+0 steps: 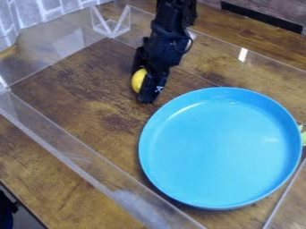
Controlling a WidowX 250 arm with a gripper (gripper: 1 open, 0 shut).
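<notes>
My black gripper [152,79] reaches down from the top of the view to a yellow object [140,79] on the wooden surface, left of centre and behind the blue plate. Its fingers surround the yellow object and partly hide it; whether they are closed on it I cannot tell.
A large blue plate [219,146] fills the lower right, with a small green item at its right edge, partly hidden. Clear plastic walls border the wooden surface [78,116]. The surface left of the plate is bare.
</notes>
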